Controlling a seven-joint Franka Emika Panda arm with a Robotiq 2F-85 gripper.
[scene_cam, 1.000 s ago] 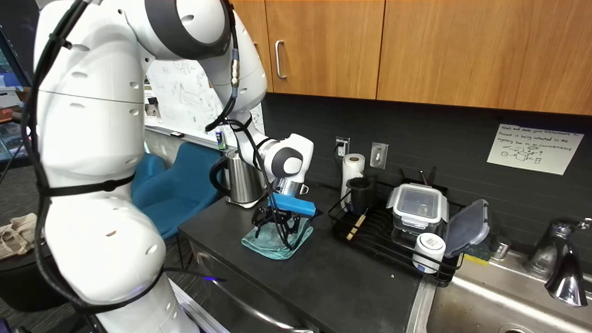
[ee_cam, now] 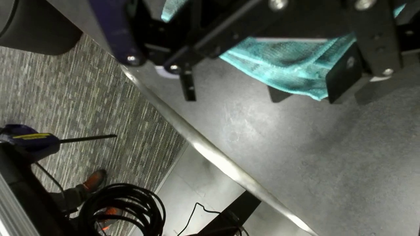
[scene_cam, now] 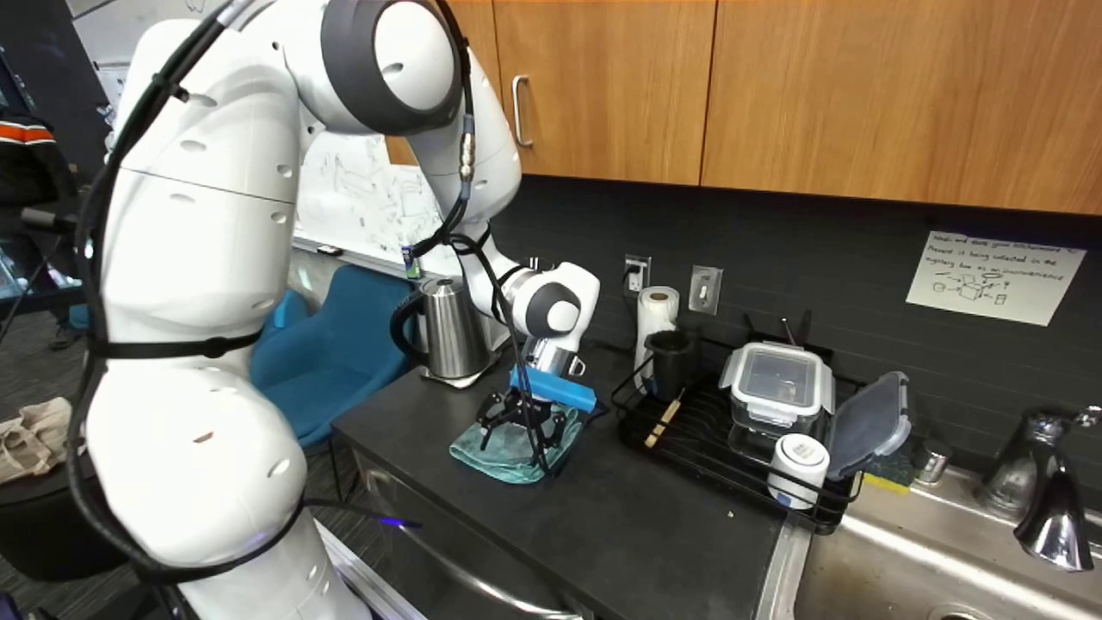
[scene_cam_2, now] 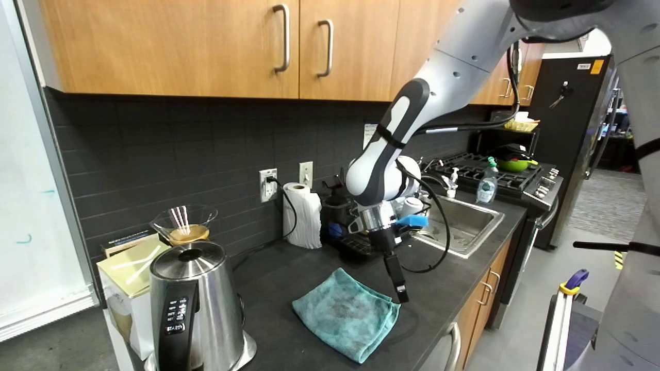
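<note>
A folded teal cloth lies flat on the dark counter, its whole outline visible in exterior view 2. My gripper points down and overlaps the cloth in exterior view 1. From exterior view 2, its lower finger shows beside the cloth's right corner; the exact height is hard to judge. In the wrist view the two fingers stand wide apart, open, with nothing gripped. Part of the cloth shows behind the gripper's linkage there, the rest hidden by it.
A steel kettle stands at the counter's left end. On the right are a black dish rack with containers and the sink. A paper towel roll is by the wall. Bare counter separates cloth and rack.
In exterior view 1 the arm and gripper have shifted slightly right and a little lower. The cloth looks unmoved.
</note>
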